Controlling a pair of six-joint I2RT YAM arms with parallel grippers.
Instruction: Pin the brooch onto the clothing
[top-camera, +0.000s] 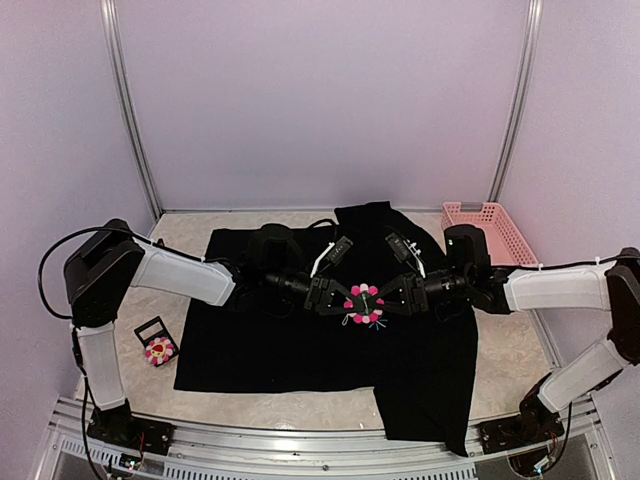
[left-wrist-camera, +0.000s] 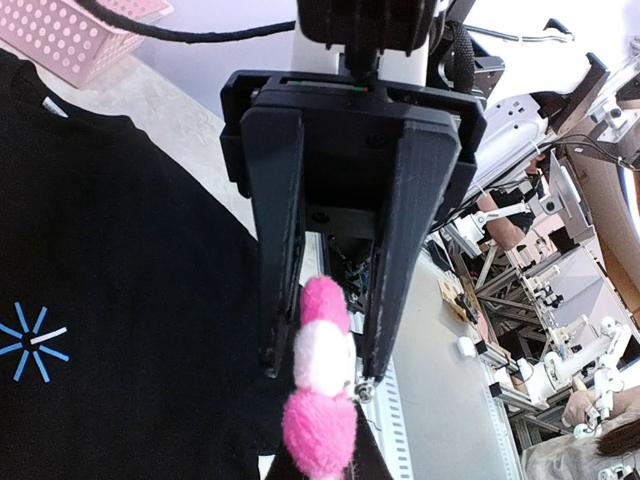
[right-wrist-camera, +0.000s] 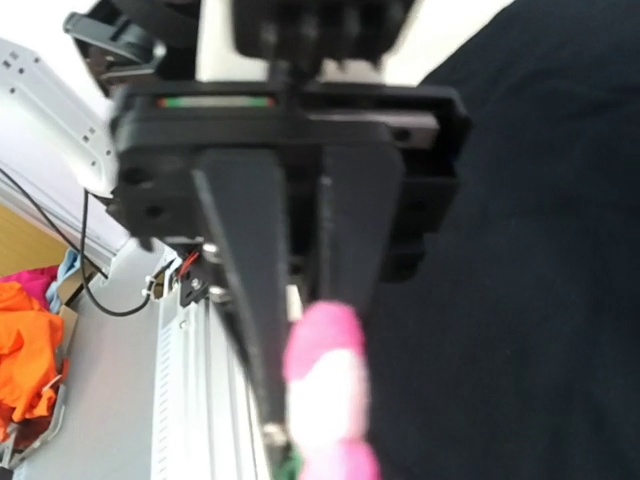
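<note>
The pink-and-white flower brooch (top-camera: 364, 303) is held back-up to the top view between the two arms, its green back centre showing, above the black clothing (top-camera: 260, 360). My left gripper has its fingers on either side of the fluffy brooch (left-wrist-camera: 322, 430) edge and is shut on it. From the other side, my right gripper reaches the brooch (right-wrist-camera: 328, 395) with its fingers a little apart. Whether its tips grip the pin or stand clear is hidden by the petals. A small metal part shows beside the left fingertips.
A blue starburst mark (left-wrist-camera: 35, 342) is on the clothing near the brooch. At the left, a dark box (top-camera: 152, 330) stands by another flower brooch (top-camera: 160, 350). The pink basket (top-camera: 490, 230) is at the back right. Both arms nearly meet over the middle.
</note>
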